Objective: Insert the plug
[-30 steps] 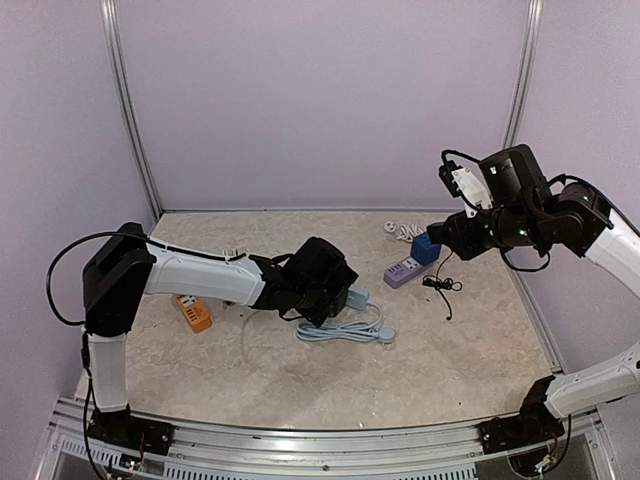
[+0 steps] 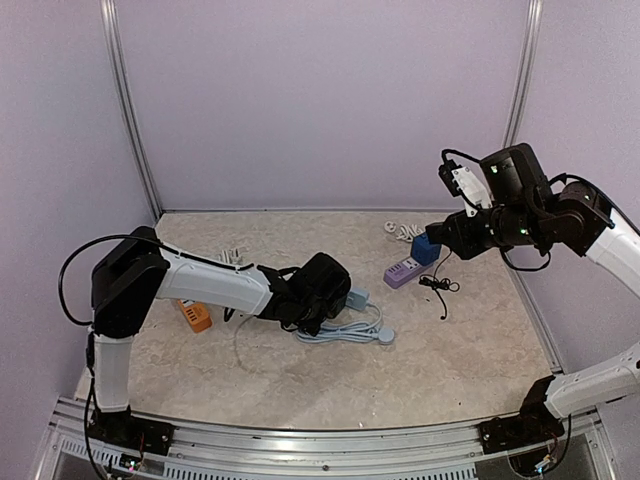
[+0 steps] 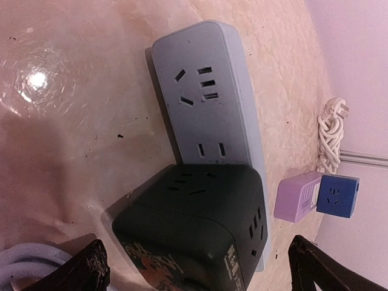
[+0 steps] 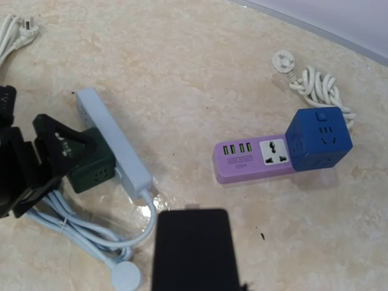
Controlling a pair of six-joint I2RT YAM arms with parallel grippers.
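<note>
A dark green cube socket [image 3: 182, 224] sits at one end of the pale blue-grey power strip [image 3: 203, 109]. My left gripper is open, one finger on each side of that cube; contact is not visible. From above, the left hand covers much of the strip. My right gripper [image 2: 440, 237] is raised over the right part of the table, beyond reach of the strip. It is shut on a black plug [image 4: 194, 248], seen as a dark block at the bottom of the right wrist view. Its thin black cable [image 2: 440, 284] dangles in a loose bundle.
A purple strip [image 4: 254, 167] with a blue cube [image 4: 319, 139] lies at the right, its white cord [image 4: 321, 88] coiled behind. An orange strip [image 2: 195, 316] is at the left. Pale blue cord [image 2: 340, 332] lies before the left hand. The table's front is clear.
My left arm has shifted slightly, its elbow moving right and down and its hand a little lower. The right arm stays put; the hanging cable has swung slightly left.
</note>
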